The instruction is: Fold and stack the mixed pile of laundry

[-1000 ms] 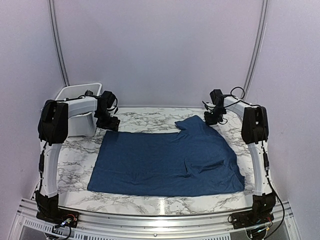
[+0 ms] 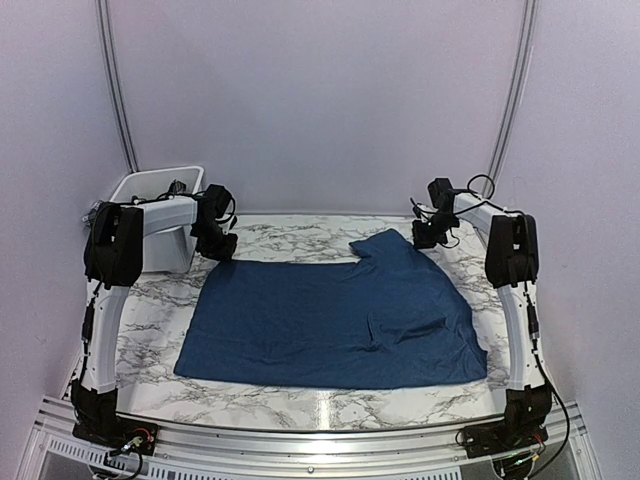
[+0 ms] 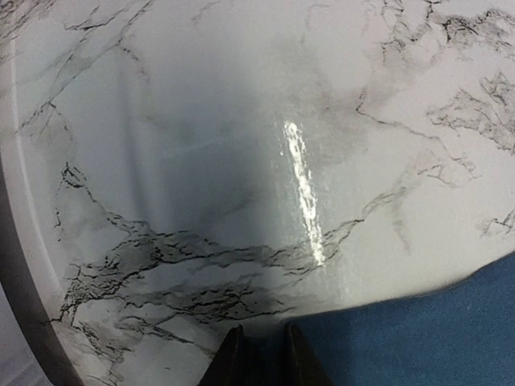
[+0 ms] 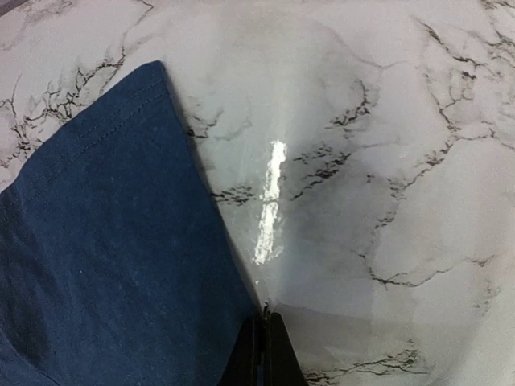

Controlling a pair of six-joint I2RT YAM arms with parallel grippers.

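Observation:
A dark blue garment [image 2: 300,320] lies spread on the marble table, a sleeve-like flap [image 4: 137,161] sticking out at its back right. My left gripper [image 2: 220,250] is at the back-left corner, its fingers part open with the blue edge between or under them. My right gripper [image 2: 425,235] is shut at the flap's right edge; whether it pinches cloth is hard to tell.
A white bin [image 2: 150,185] stands at the back left behind my left arm. Bare table [image 2: 280,235] shows along the back and front. Walls enclose the sides and back.
Both arms have shifted slightly to the right at the wrists and elbows; the garment's front edge has moved a little toward the back.

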